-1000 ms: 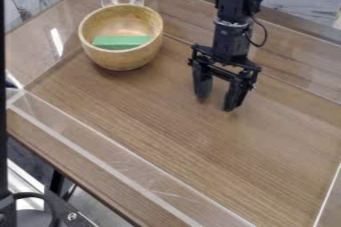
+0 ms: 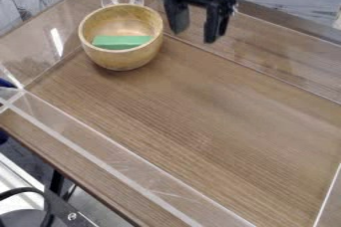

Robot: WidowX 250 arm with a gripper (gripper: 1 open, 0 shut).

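The dark gripper is at the top middle, blurred, beside a round wooden bowl on the left. A green block lies inside the bowl. The gripper's fingers are apart, with nothing between them.
A wooden table fills most of the view, its middle and right clear. A white object with two points stands behind the bowl. A dark cable is at the lower left corner.
The gripper has moved up and back, away from the middle of the table toward the top edge, and looks more blurred than before.
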